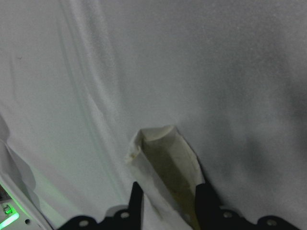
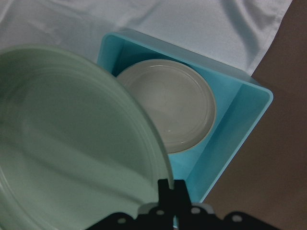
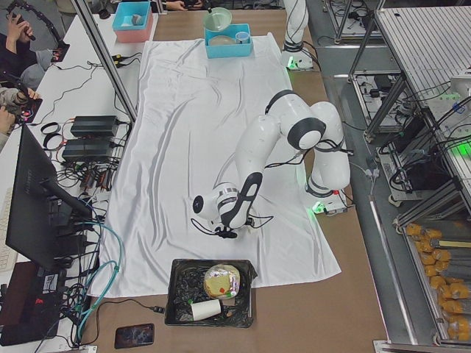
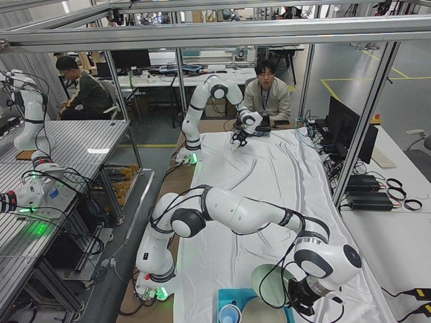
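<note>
My left gripper hangs over the white tablecloth (image 3: 176, 132) near its front, with a pale, folded paper-like piece (image 1: 163, 158) between its fingers; whether they are closed on it is hard to tell. At the far end, my right gripper is shut on the rim of a pale green plate (image 2: 72, 134), held over a light blue bin (image 2: 240, 110). In that bin lie a grey-beige plate (image 2: 177, 105) and a blue cup (image 4: 229, 313).
A black lined tray (image 3: 174, 301) with food on a foil plate and a white roll stands at the front edge. Monitors and cables crowd the long side table. The cloth's middle is clear.
</note>
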